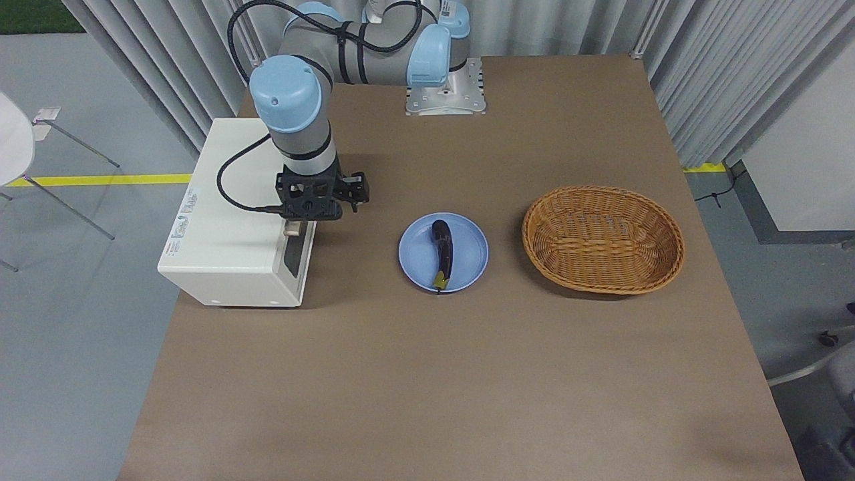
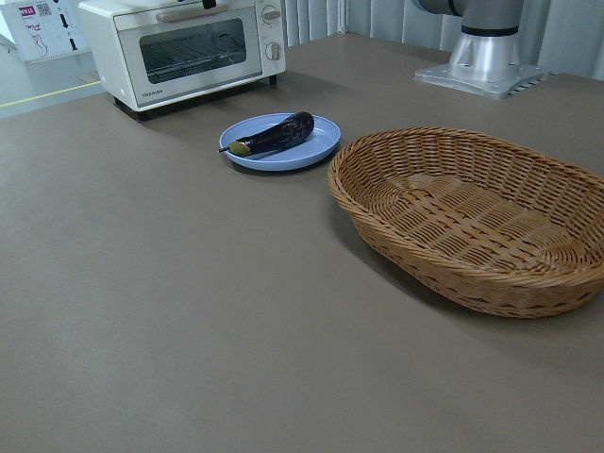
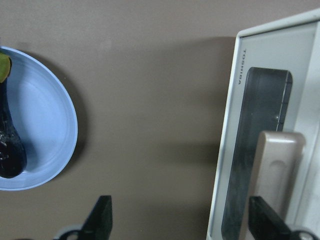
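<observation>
My gripper is above the front of a white Toshiba toaster oven [image 2: 189, 52], its two black fingertips wide apart in the wrist view with nothing held between them. The oven's door handle [image 3: 272, 170] lies below the right fingertip. A blue plate [image 1: 417, 256] stands right of the oven in the front view, with a dark eggplant [image 1: 443, 248] lying on it.
An oval wicker basket [image 1: 602, 240] sits right of the plate, empty. The front half of the table [image 1: 457, 385] is clear. The arm's base plate [image 2: 481, 80] is at the back of the table.
</observation>
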